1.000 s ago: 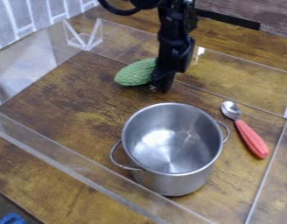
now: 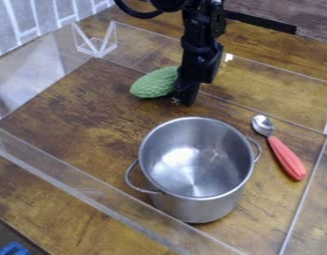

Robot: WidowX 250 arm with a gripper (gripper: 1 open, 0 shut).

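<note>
The black gripper [image 2: 187,92] is low over the wooden table at the back middle, at the right end of a green, bumpy oblong object [image 2: 153,83] that lies on the wood. The fingers are dark and partly overlap the green object, so whether anything is between them is hard to see. A steel pot [image 2: 193,184] with two handles stands at the front middle. A spoon with a red handle [image 2: 289,161] lies to the right of the pot.
Clear plastic walls [image 2: 73,204] surround the work area. The left part of the wooden table [image 2: 67,129] is free, as is the back right.
</note>
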